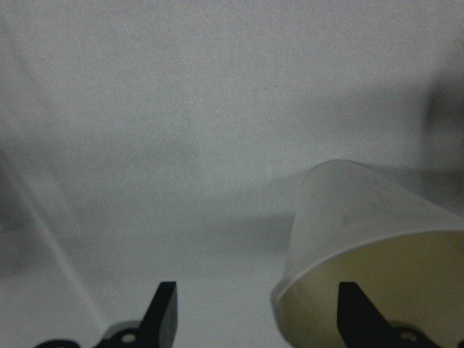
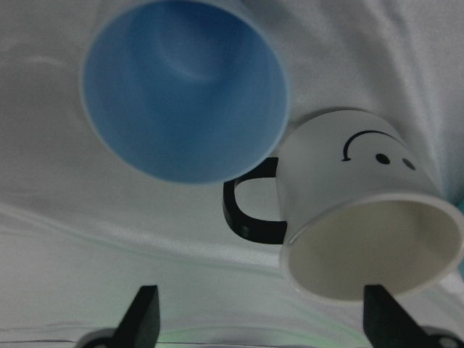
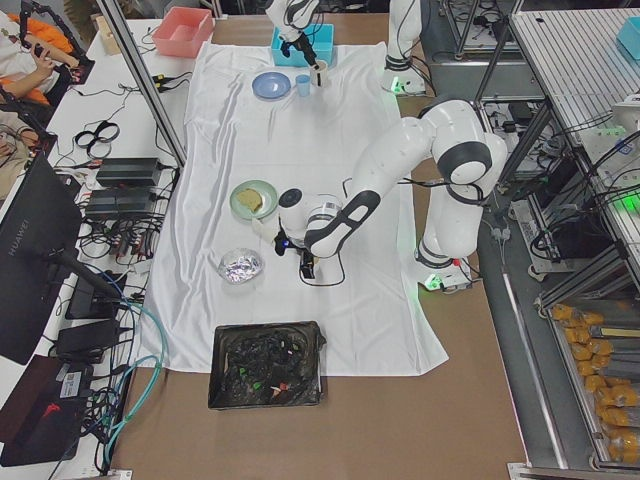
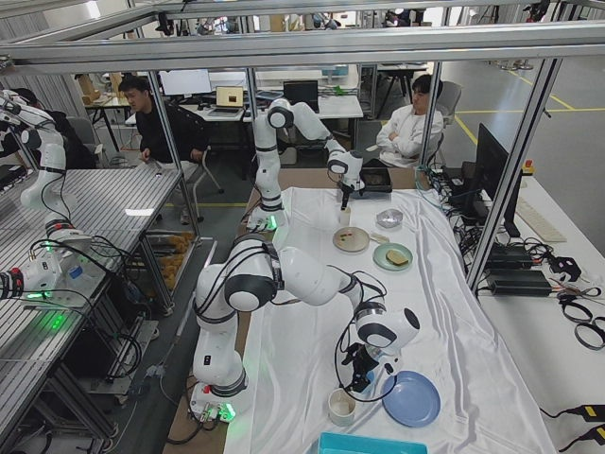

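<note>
My left gripper [image 3: 296, 258] is open over a white cup [image 4: 344, 217]; in the left wrist view the cup's rim [image 1: 370, 239] is beside and under the right finger. My right gripper [image 4: 361, 371] is open above a white mug [image 2: 333, 167] with a black handle and smile drawing, beside a blue cup [image 2: 185, 101]. The mug's opening shows under one fingertip in the right wrist view. Neither gripper shows anything held.
A green plate [image 3: 242, 208] with food, a beige plate [image 4: 351, 246], a foil bowl [image 3: 240, 265] and a blue plate [image 4: 411, 395] are on the white cloth. A black tray [image 3: 265, 390] and turquoise bin [image 4: 373, 445] sit at opposite ends.
</note>
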